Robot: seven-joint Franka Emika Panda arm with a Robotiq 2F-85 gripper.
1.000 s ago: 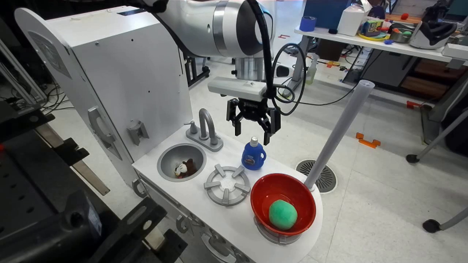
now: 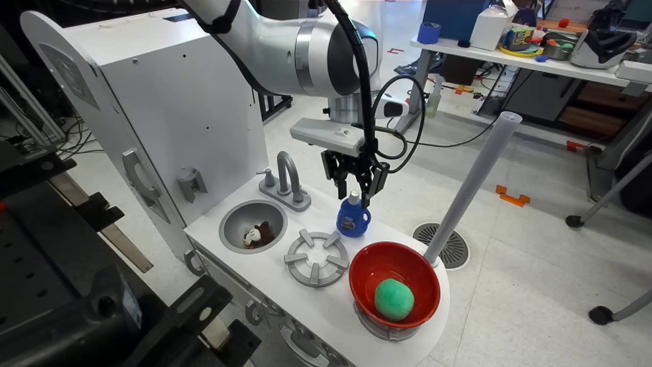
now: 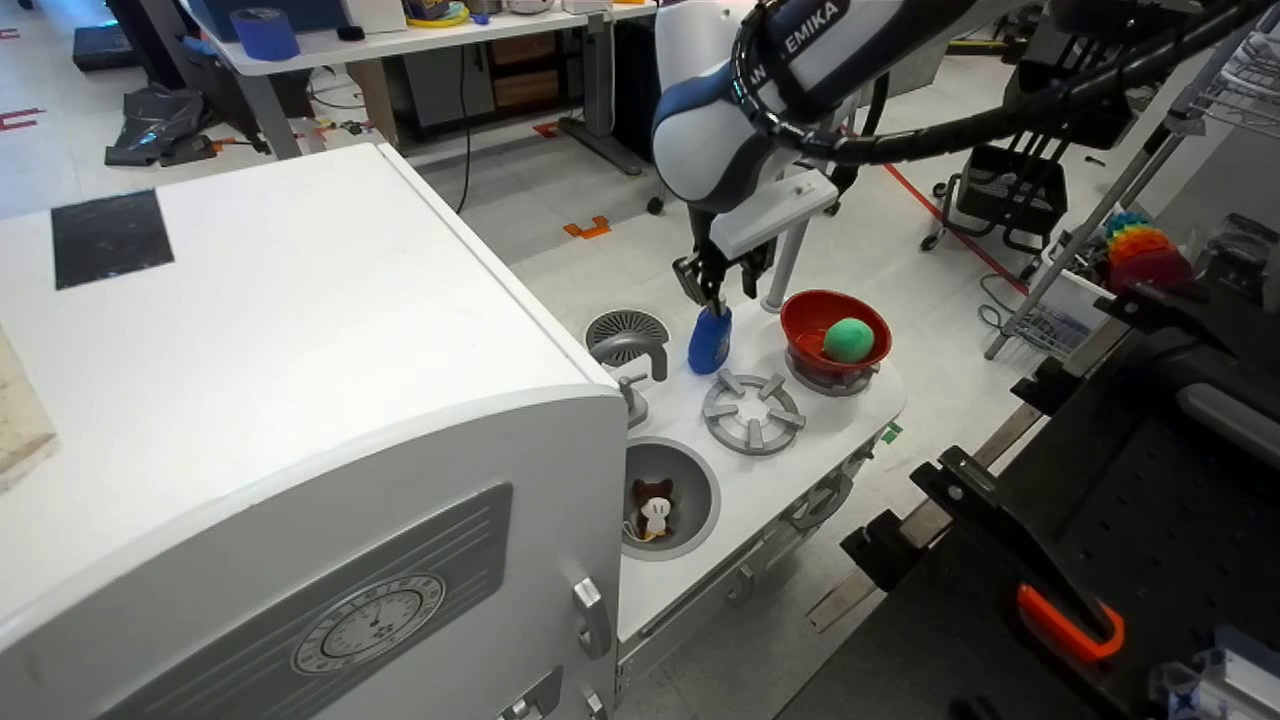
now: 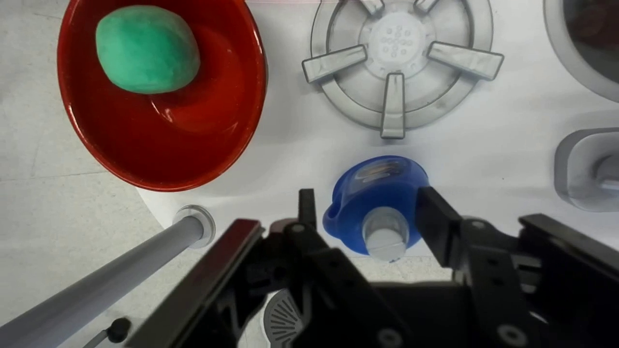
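Observation:
A blue bottle (image 2: 352, 219) with a pale cap (image 4: 385, 237) stands upright on the white counter (image 2: 244, 189), beside the bare burner (image 2: 315, 259). My gripper (image 2: 353, 198) hangs right over it, pointing down, its fingers on either side of the cap. In the wrist view the fingertips (image 4: 307, 203) stand apart, with the bottle seen between and below them. A gap shows on both sides of the cap, so the gripper is part open and grips nothing. Exterior view 2 shows the bottle (image 3: 710, 341) under the gripper, its top partly hidden.
A red bowl (image 4: 232, 133) holding a green round object (image 4: 148, 49) sits on the other burner. A grey pole (image 2: 470, 183) rises at the counter's end. The faucet (image 2: 287, 174) and the sink (image 2: 224, 229), with small toys (image 2: 260, 235) inside, lie left of the bottle.
My gripper has come down toward the bottle, and its fingers stand closer together than before. The bottle, bowl and green object have stayed put.

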